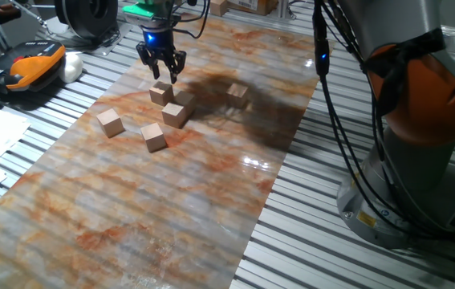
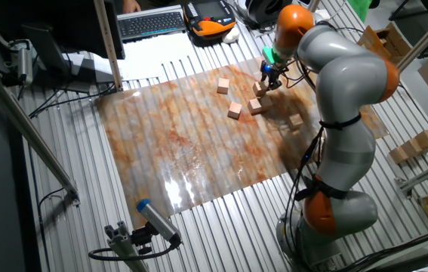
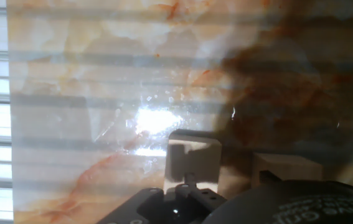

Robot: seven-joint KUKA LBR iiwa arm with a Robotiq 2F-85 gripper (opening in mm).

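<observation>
Several plain wooden cubes lie on a marbled sheet (image 1: 131,201). My gripper (image 1: 165,79) points down above the far cubes, its fingers apart and nothing visible between them. Just below it is one cube (image 1: 161,94). Close beside that sits another cube (image 1: 173,116), with wood behind it that may be a further block. Two more cubes lie nearer the camera, a left cube (image 1: 110,123) and a middle cube (image 1: 153,137). A shaded cube (image 1: 237,95) stands apart on the right. In the wrist view, a cube (image 3: 193,158) shows beyond the dark fingers, partly covered by them.
An orange-and-black device (image 1: 30,68) and a white round object (image 1: 71,67) sit off the sheet's left edge. More wooden blocks (image 2: 415,146) stand on the slatted table at far right. Much of the sheet's left half in the second exterior view is bare.
</observation>
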